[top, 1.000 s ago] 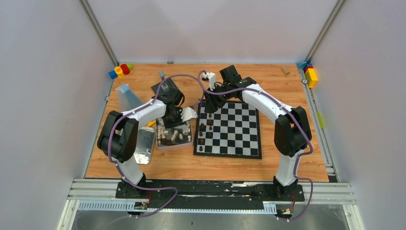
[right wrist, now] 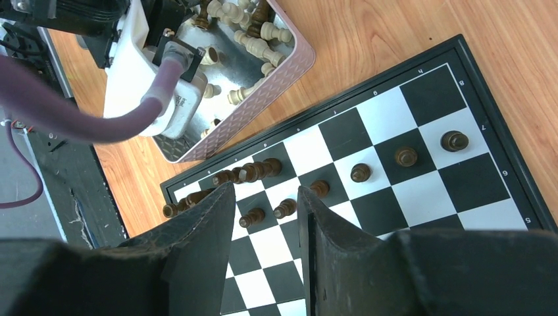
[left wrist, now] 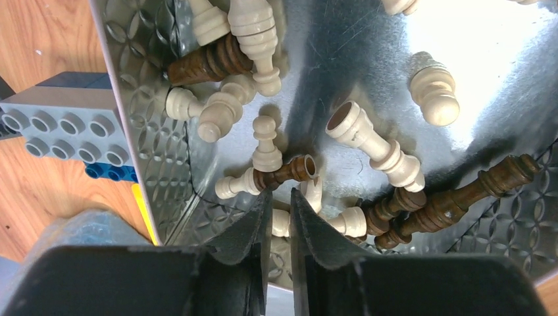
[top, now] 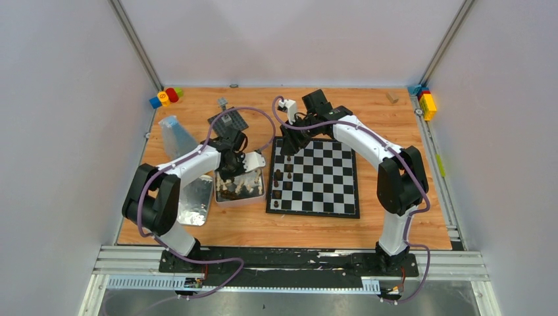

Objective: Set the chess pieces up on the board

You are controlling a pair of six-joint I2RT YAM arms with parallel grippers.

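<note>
Pale and brown chess pieces lie jumbled in a pink-rimmed box point(top: 241, 203). Over it hangs my left gripper, narrowly open; its fingertips point toward a small brown piece point(left wrist: 287, 172) lying among pale ones. Whether they touch that piece I cannot tell. A long brown piece point(left wrist: 460, 204) rests at the box's right side in the left wrist view. Several brown pieces stand on the left columns of the chessboard point(top: 358, 209), among them a pawn point(right wrist: 454, 141). Above the board's far left corner my right gripper is open, nothing visible between its fingers.
Beside the box lie a metal lid point(top: 193, 205) and a clear plastic bag point(top: 176, 137). A grey plate point(top: 238, 120) sits behind the left arm. Purple cables point(top: 260, 110) loop over both arms. The board's middle and right squares are bare.
The left arm has shifted left and a little toward the front, and its gripper now covers more of the box. My right arm has held still over the board.
</note>
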